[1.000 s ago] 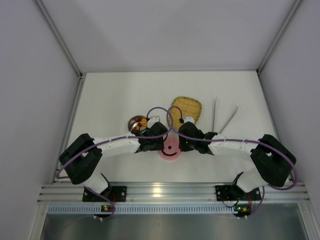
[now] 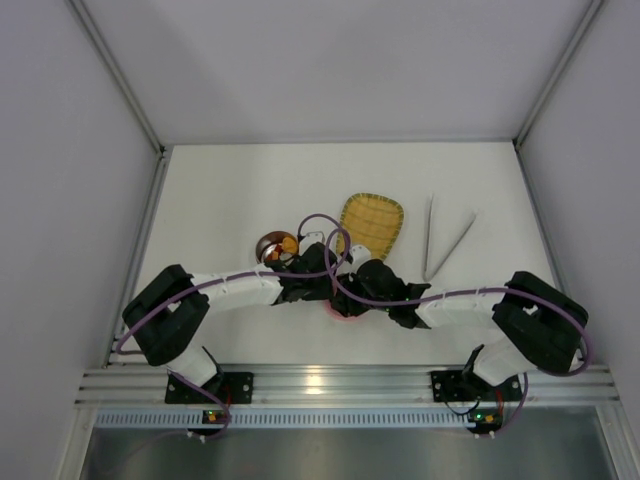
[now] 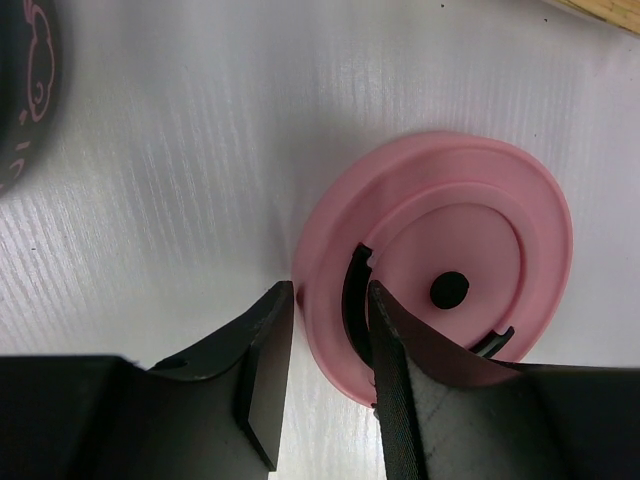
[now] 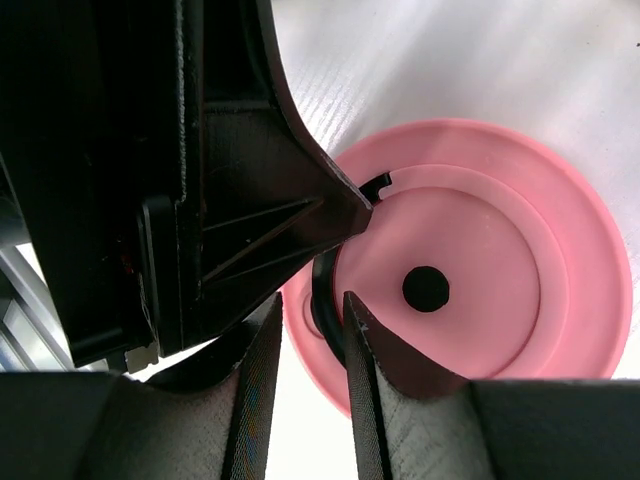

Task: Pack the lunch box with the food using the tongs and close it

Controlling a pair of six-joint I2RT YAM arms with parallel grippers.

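Note:
A round pink lunch box (image 2: 345,314) with a black dot and a black curved line on its top sits at the front middle of the table, largely covered by both arms in the top view. In the left wrist view my left gripper is shut on the left edge of the pink box, one finger outside its rim and the other over the top. My right gripper is open, its fingertips over the box's left part near the black curve. A black gripper part (image 4: 280,190) of the left arm crosses close beside it.
A dark bowl (image 2: 264,243) with orange food stands just behind the left arm. A yellow woven tray (image 2: 372,218) lies behind the grippers, and a pair of thin grey tongs, open in a V, lies to its right. The table's back and far left are clear.
My right gripper has moved left over the pink box, close against the left one, and now covers more of it. The left arm has barely moved.

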